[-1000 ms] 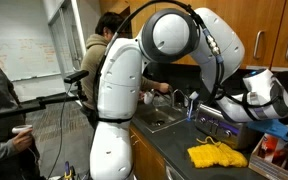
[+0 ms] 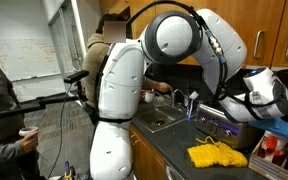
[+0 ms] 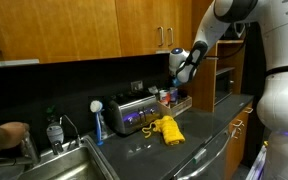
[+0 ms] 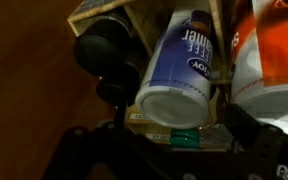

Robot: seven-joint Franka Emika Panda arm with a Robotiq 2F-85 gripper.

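Note:
A blue-and-white creamer canister fills the middle of the wrist view, its pale round end facing the camera. My gripper stands open there, one dark finger on either side of that end. Small gaps seem to show beside the canister; contact cannot be made out. In exterior view 1 the arm reaches down over a wooden box at the counter's right end. Exterior view 2 has the gripper above the same box, its fingertips too small to read.
Orange-and-white containers crowd the canister's right; black-capped jars stand left. A yellow cloth lies on the dark counter. A silver toaster stands behind the cloth, near the box. The sink lies farther left.
The arm has moved a little to the right over the box. The person at the upper left has stayed in about the same place at the sink in exterior view 1.

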